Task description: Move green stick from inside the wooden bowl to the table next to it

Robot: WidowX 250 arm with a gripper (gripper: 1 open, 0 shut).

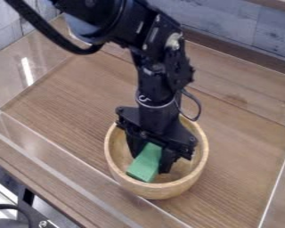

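The green stick (145,163) lies inside the wooden bowl (169,190), leaning toward the bowl's front-left wall. My black gripper (152,158) points down into the bowl, its fingers (170,160) spread on either side of the stick's upper part. That upper end is hidden under the gripper. Whether the fingers press on the stick, I cannot tell.
Bare wooden tabletop (240,169) lies free to the right of the bowl, and more clear table (61,102) to the left. A grey plank wall (240,27) closes off the back. Dark equipment (8,214) sits at the lower left corner.
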